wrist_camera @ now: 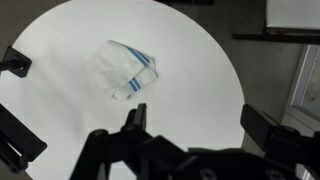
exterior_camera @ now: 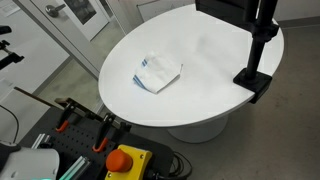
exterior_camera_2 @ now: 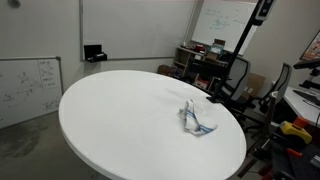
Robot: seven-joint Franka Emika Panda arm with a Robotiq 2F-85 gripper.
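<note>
A white cloth with blue stripes (wrist_camera: 115, 72) lies loosely folded and a little crumpled on the white round table (wrist_camera: 200, 90). It rests flat towards the near left in exterior view 1, and in exterior view 2 the same cloth (exterior_camera_2: 197, 120) is on the table's right part. My gripper shows along the bottom of the wrist view, its dark fingers spread wide. Nothing is between them, and the cloth is apart from them, farther off and below. How high the gripper hangs cannot be read exactly.
A black stand (exterior_camera: 252, 82) is at the table's right edge in exterior view 1. A red button on a yellow box (exterior_camera: 125, 162) sits in front, off the table. Most of the tabletop around the cloth is bare.
</note>
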